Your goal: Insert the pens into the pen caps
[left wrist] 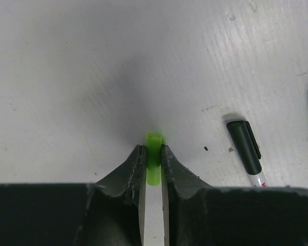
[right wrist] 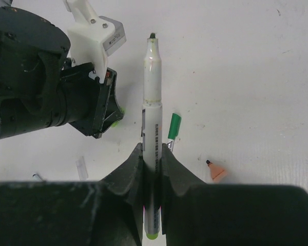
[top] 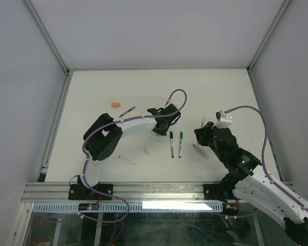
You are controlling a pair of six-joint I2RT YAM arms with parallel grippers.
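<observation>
A bright green pen cap (left wrist: 154,166) stands between the fingertips of my left gripper, with a finger against each side of it. In the top view, a bit of the cap (top: 158,135) shows below that gripper, near the middle of the table. My right gripper is shut on a white pen (right wrist: 152,123), held upright in its view with the dark writing tip pointing away and a green end at the bottom. Two capped pens lie between the arms: a black one (top: 171,145) and a green one (top: 180,145).
An orange cap (top: 115,104) and a blue pen (top: 127,111) lie at the back left. A clear piece (top: 146,151) and a thin pale pen (top: 127,160) are at the front left. Below the right gripper rests an orange-tipped pen (top: 199,150). The far right table is bare.
</observation>
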